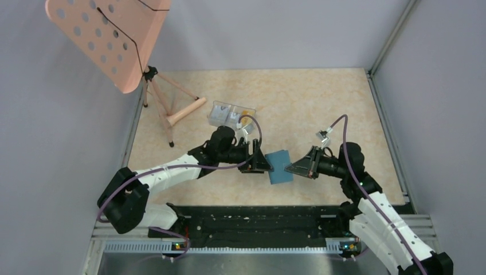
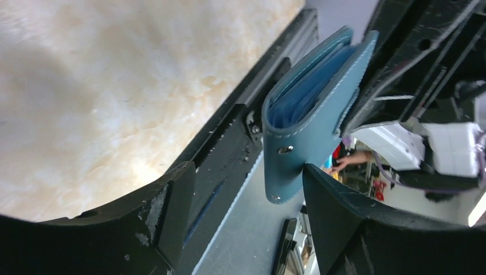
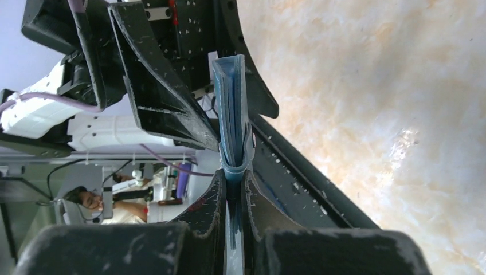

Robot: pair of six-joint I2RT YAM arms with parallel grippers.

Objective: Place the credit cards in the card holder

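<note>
A blue leather card holder [image 1: 279,168] hangs above the table between the two grippers. In the right wrist view my right gripper is shut on the holder [image 3: 231,114], gripping it by one edge. My left gripper stands open at the opposite edge, one fingertip close to the holder [image 2: 309,126]; I cannot tell whether they touch. Slots show along the holder's open edge, and a metal snap sits on its face. The credit cards [image 1: 246,114] appear in a clear box at the back left, one yellow and others pale.
The clear divided box [image 1: 231,107] stands on the table behind the left gripper. A pink stand [image 1: 161,103] occupies the back left corner. The table [image 1: 321,97] is bare at the back right, and its front edge borders a dark rail [image 1: 258,226].
</note>
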